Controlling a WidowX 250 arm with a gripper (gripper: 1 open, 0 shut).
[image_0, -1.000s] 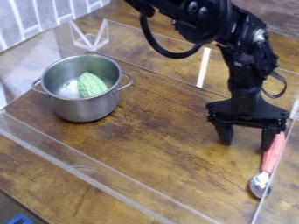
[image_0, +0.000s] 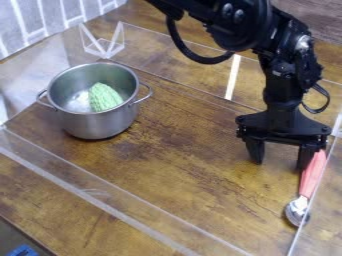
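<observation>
My black gripper (image_0: 283, 150) points down at the right of the wooden table (image_0: 174, 190), low over the surface beside a utensil (image_0: 311, 177) with a red handle and a metal head (image_0: 297, 210). The handle's upper end is partly behind the gripper. Its two fingers appear apart; whether anything is between them is hard to tell. At the left stands a steel pot (image_0: 94, 116) with two handles, holding a pale green striped item (image_0: 110, 98) and a white item.
Clear plastic-like barriers run along the table's left and right edges. A white strip (image_0: 234, 75) lies toward the back. The middle and front of the table are clear. A small blue object (image_0: 16, 250) sits at the bottom left corner.
</observation>
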